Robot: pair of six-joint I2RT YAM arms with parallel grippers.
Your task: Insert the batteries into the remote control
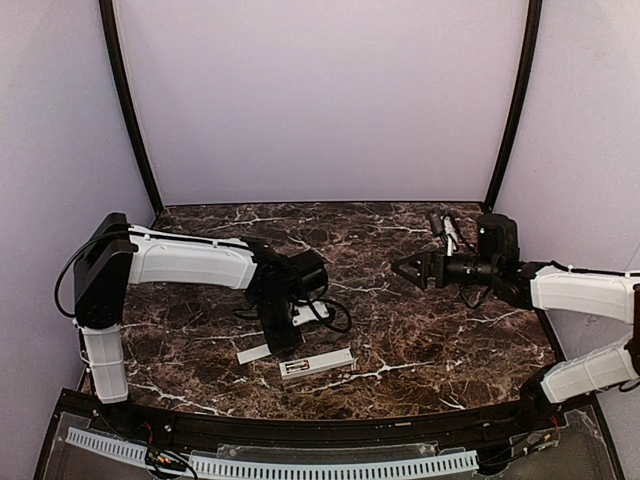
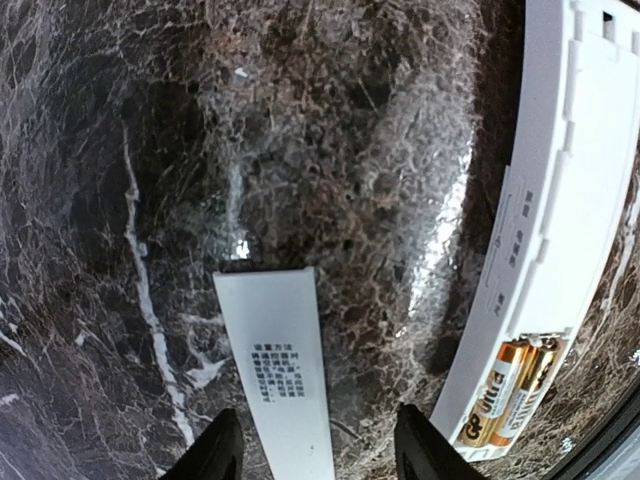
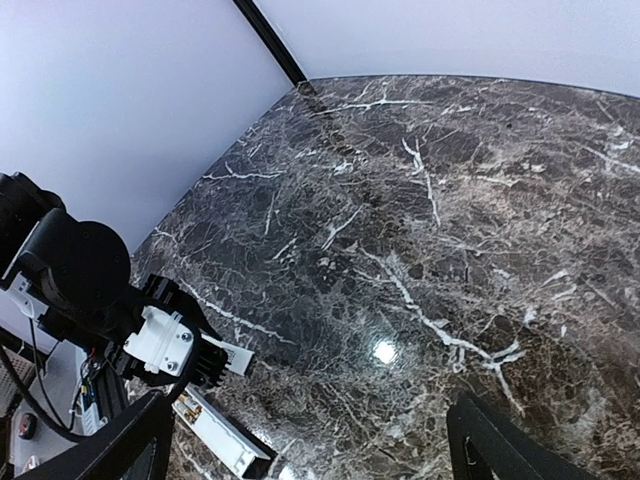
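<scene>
The white remote control (image 1: 330, 362) lies face down near the front centre, its battery bay exposed with batteries (image 2: 508, 388) inside at one end. The loose battery cover (image 2: 278, 365) lies beside it, printed with small text. My left gripper is over the cover, fingers apart with nothing seen gripped. My right gripper (image 1: 412, 268) stands open at the right, above the table and away from the remote; its fingers also show at the bottom of the right wrist view.
The marble table (image 1: 380, 330) is clear at the back and right. Walls close it in at the back and sides, and a dark rail runs along the front edge.
</scene>
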